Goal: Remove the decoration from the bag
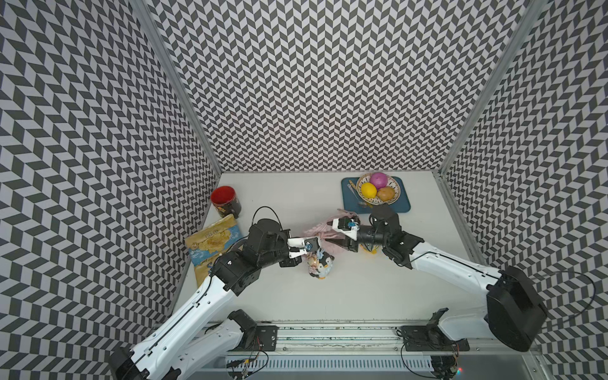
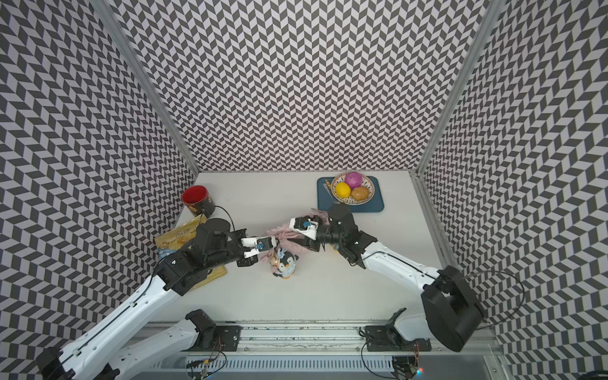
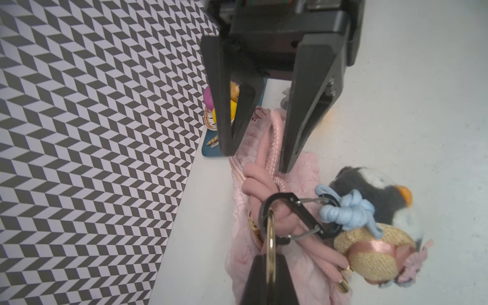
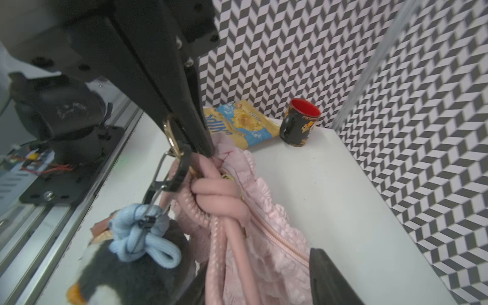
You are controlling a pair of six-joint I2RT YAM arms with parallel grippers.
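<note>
The decoration is a plush penguin (image 3: 373,183) with a straw hat, hung by a light-blue cord (image 3: 350,211) from a black carabiner (image 3: 292,216). A gold ring (image 3: 271,239) passes through the carabiner, and my left gripper is shut on that ring. Behind it lies the fluffy pink bag (image 4: 274,254) with its knotted strap (image 4: 218,195). Whether the carabiner still encloses the strap, I cannot tell. My right gripper is open; in the right wrist view the strap runs down between its fingers, ungripped.
A blue tray (image 1: 405,205) with a fruit bowl (image 1: 397,197) sits at the back right. On the left are a red-rimmed mug (image 1: 226,201) and a snack packet (image 1: 212,237). The front of the table is clear.
</note>
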